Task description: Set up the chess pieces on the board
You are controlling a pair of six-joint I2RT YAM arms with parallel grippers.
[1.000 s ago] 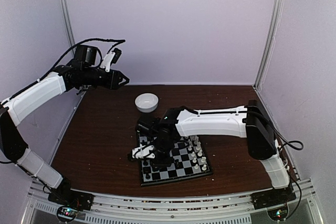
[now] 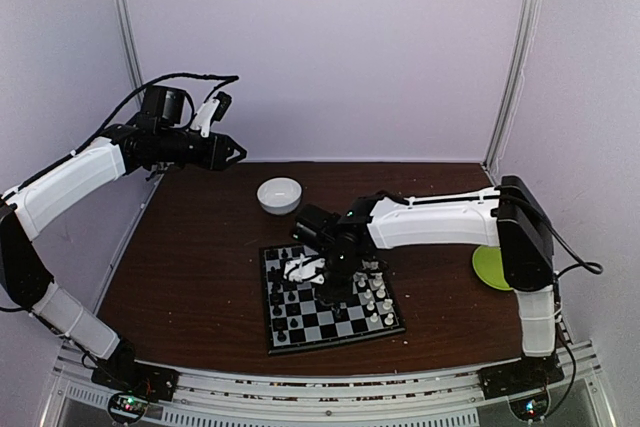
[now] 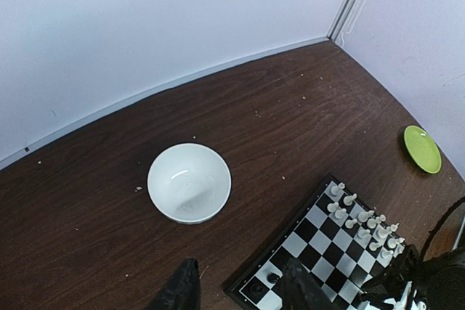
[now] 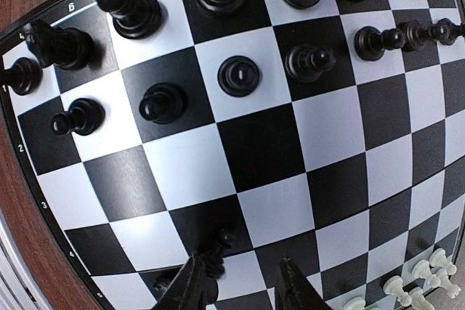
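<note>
The chessboard (image 2: 330,333) lies on the table under my right arm. Black pieces such as a pawn (image 4: 163,103) stand in rows along one side in the right wrist view. White pieces (image 3: 363,234) crowd the opposite side in the left wrist view. My right gripper hangs over the board, open, with bare squares showing between its fingers. Close by its left finger (image 4: 190,287) is a black piece (image 4: 213,258), partly hidden; whether they touch I cannot tell. My left gripper is open and empty, raised at the far left, off the board.
An empty white bowl (image 2: 279,195) stands behind the board. On the right is a green plate (image 3: 422,149), partly covered by the right arm in the top view. The table (image 2: 190,267) left of the board is clear.
My right arm has shifted rightward across the board, away from the black side and toward the middle. The left arm, bowl and board stay where they were.
</note>
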